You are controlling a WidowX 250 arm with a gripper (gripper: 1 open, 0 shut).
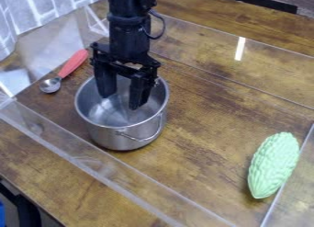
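Note:
My black gripper (127, 84) hangs over a steel pot (120, 125), its two fingers reaching down into the pot's mouth. I cannot tell whether anything is between them or how far apart they stand exactly. The pot stands upright on the wooden table, left of centre, with a wire handle at its near right side.
A small spoon with a red handle (72, 63) lies left of the pot. A green ridged vegetable (273, 164) lies at the lower right. Clear walls edge the wooden table (215, 111), whose middle right is bare.

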